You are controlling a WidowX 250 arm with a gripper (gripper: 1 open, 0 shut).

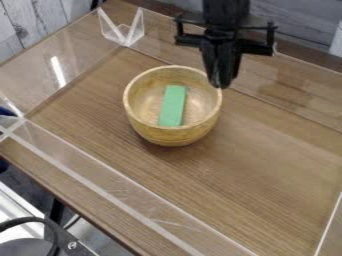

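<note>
A wooden bowl [201,120] sits near the middle of the table, with a green block [173,105] lying inside it. My black gripper [222,78] hangs at the top, above and just behind the bowl's back right rim, with nothing seen in it. It appears shut.
The wooden table [254,190] is clear to the right and in front of the bowl. A clear plastic piece [120,30] stands at the back left. Clear strips run along the left side, and a black cable lies at the lower left corner.
</note>
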